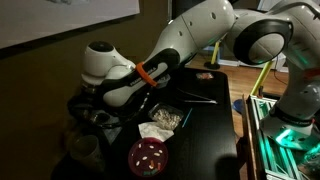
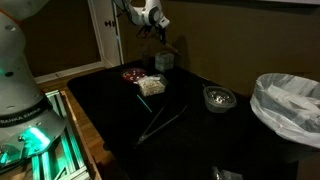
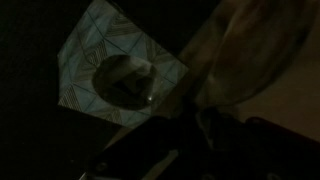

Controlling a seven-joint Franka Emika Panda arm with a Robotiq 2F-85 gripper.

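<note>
At the far end of the black table, my gripper hangs low in the dark, its fingers barely distinct in the wrist view. They appear shut on a blurred, translucent brownish object very close to the camera; what it is cannot be made out. Left of it in that view is a box with a triangle pattern and a dark oval opening in its top. From the second exterior view, a grey box stands below the gripper.
A red bowl with small items, a white crumpled sheet and a clear container lie near the arm. A dim cup-like container stands at the edge. A white bag lies on the other side, past a bowl.
</note>
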